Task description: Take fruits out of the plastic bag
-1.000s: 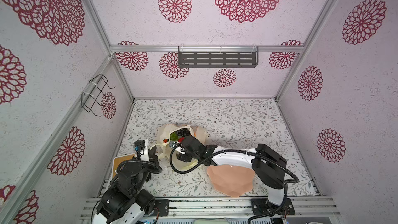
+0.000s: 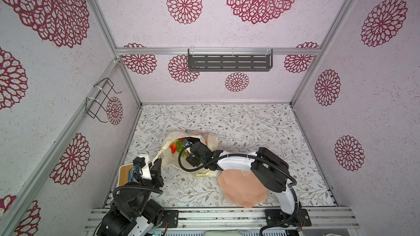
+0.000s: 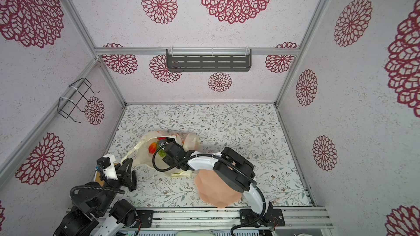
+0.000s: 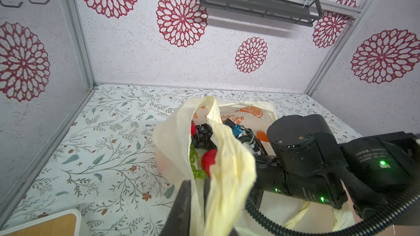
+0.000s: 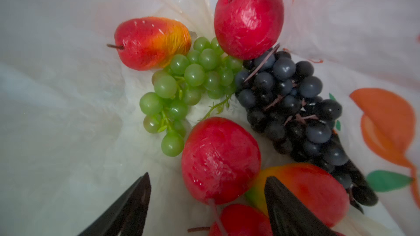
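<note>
The cream plastic bag (image 4: 170, 139) is propped open, its handle stretched toward the left, where my left gripper (image 2: 153, 166) is shut on it; the handle fills the left wrist view's foreground. My right gripper hangs open inside the bag, over the fruits. Below it lie a red round fruit (image 5: 221, 157), a red-yellow mango (image 5: 306, 192) and another red fruit (image 5: 238, 225). Farther in are green grapes (image 5: 194, 75), black grapes (image 5: 310, 109), a red-yellow pear-like fruit (image 5: 148, 41) and a red fruit (image 5: 249, 15).
A pink octagonal plate (image 2: 242, 190) lies at front right, below the right arm. A wooden tray (image 4: 43, 225) is at front left, partly behind the left arm. The back of the table is clear.
My left gripper has moved toward the front and a little leftward, drawing the handle with it. My right arm has moved a little left and farther into the bag.
</note>
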